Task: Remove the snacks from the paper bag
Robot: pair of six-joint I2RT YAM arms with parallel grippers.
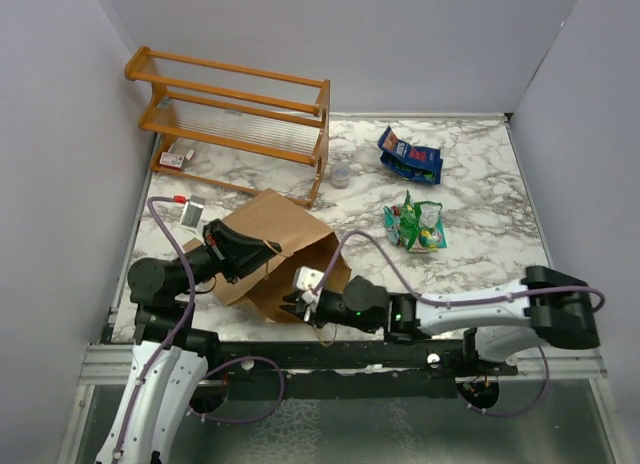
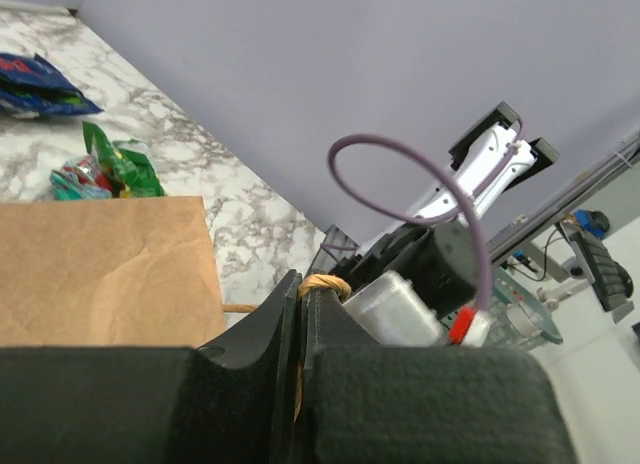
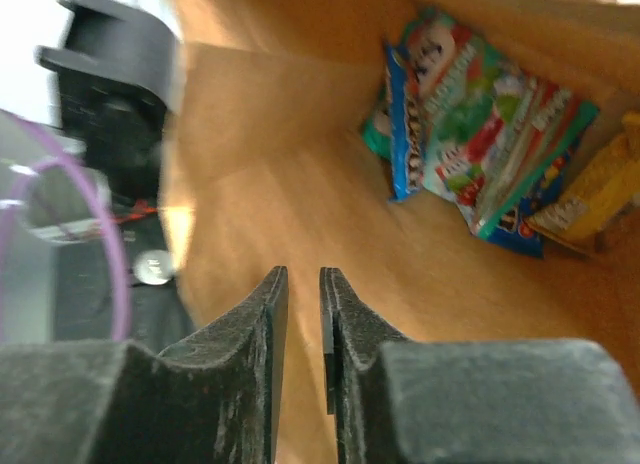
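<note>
My left gripper [image 1: 270,246] is shut on the rope handle [image 2: 326,284] of the brown paper bag [image 1: 270,214], holding it up. In the top view my right gripper [image 1: 292,303], blurred, is at the bag's mouth. In the right wrist view its fingers point into the bag and stand close together; whether anything is between them cannot be told. Inside lie snack packets: a colourful pack [image 3: 480,134], a blue packet [image 3: 405,124] and a yellow one [image 3: 585,199].
A blue snack pack [image 1: 410,159] and green packs [image 1: 415,222] lie on the marble surface to the right. A wooden rack [image 1: 230,104] and a clear cup [image 1: 340,174] stand at the back.
</note>
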